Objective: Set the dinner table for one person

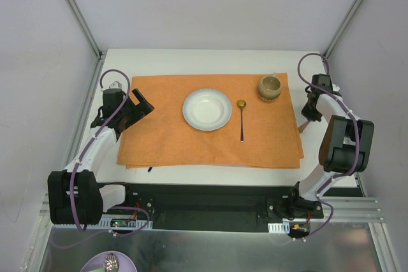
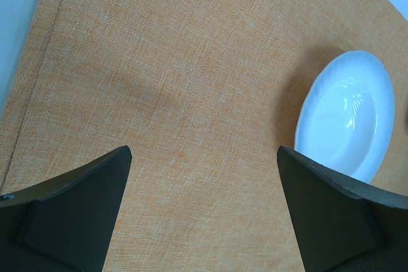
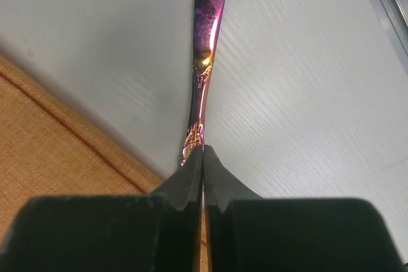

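Note:
A shiny purple-gold knife (image 3: 207, 36) lies on the white table to the right of the orange placemat (image 3: 38, 138), its handle end by the mat's edge. Over that handle, my right gripper has its fingertips pressed together with nothing between them; the knife is outside. From above, the right gripper (image 1: 310, 114) covers much of the knife. On the mat sit a white plate (image 1: 207, 109), a gold spoon (image 1: 241, 122) right of it and a brown mug (image 1: 269, 88). My left gripper (image 1: 144, 102) stands open and empty above the mat's left part, the plate (image 2: 350, 113) beyond one finger.
A purple bowl (image 1: 95, 262) with a metal utensil (image 1: 111, 262) inside is at the front left, off the table. The mat (image 1: 172, 148) is bare in front of the plate. White table (image 1: 309, 65) shows at the back right.

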